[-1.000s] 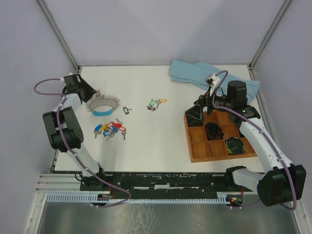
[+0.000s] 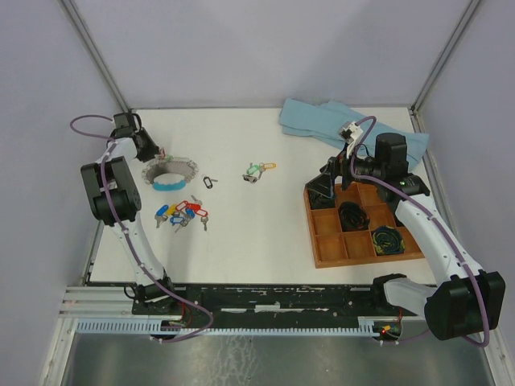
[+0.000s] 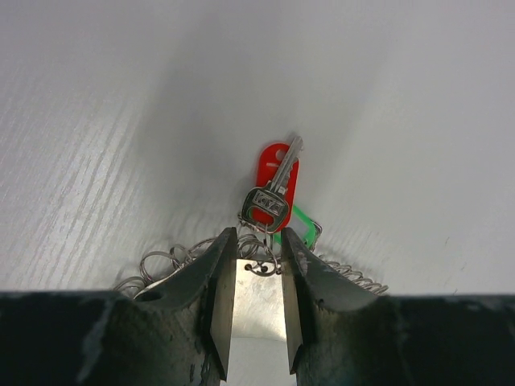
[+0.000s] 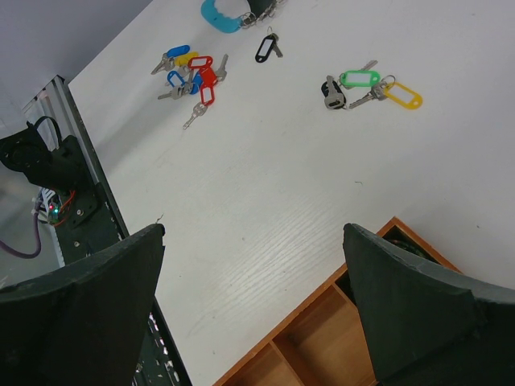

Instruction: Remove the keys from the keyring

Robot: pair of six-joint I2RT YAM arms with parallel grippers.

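In the left wrist view, a silver key (image 3: 276, 189) lies over a red tag (image 3: 273, 161), with a green tag (image 3: 302, 227) and the keyring's spiral chain (image 3: 346, 272) beside them. My left gripper hangs over the keyring at the table's back-left corner, its fingers part open with a narrow gap, silver rings showing between and behind the tips; whether they touch is unclear. My right gripper stands open above the wooden organiser (image 4: 322, 326), nothing between its fingers.
Several loose keys with coloured tags (image 2: 181, 213) lie front left, more at the centre (image 2: 257, 170). A blue cloth (image 2: 318, 121) lies back right. The middle front of the table is clear.
My left gripper, at the back-left corner, has shifted slightly toward the back. The right arm has not moved.
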